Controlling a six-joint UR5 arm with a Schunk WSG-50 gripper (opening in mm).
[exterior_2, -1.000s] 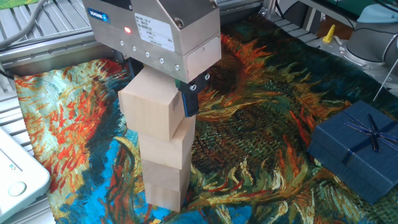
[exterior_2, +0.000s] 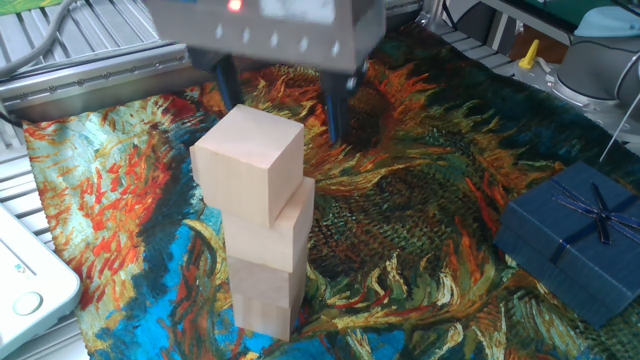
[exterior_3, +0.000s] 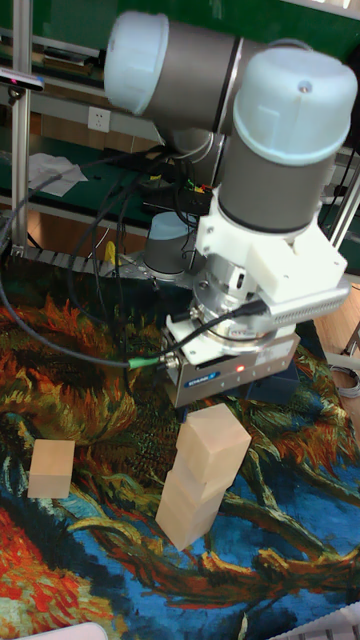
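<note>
Several pale wooden blocks stand in a slightly uneven tower on the patterned cloth, with the top block (exterior_2: 245, 165) turned a little over the block beneath it (exterior_2: 265, 235). My gripper (exterior_2: 284, 125) is open, its two fingers wide apart and pointing down. In exterior view 2 they appear behind the tower's top, and no block shows held between them. In exterior view 3 the gripper body is just behind the top block (exterior_3: 214, 439), which hides most of the fingers.
A separate wooden block (exterior_3: 51, 469) lies left of the tower in exterior view 3. A dark blue ribboned box (exterior_2: 575, 240) sits at the right in exterior view 2, a white device (exterior_2: 30, 285) at the left. Cloth between tower and box is clear.
The gripper has moved away from the tower's top, backward and to the right in exterior view 2; its fingers earlier stood either side of the top block. The tower looks unmoved.
</note>
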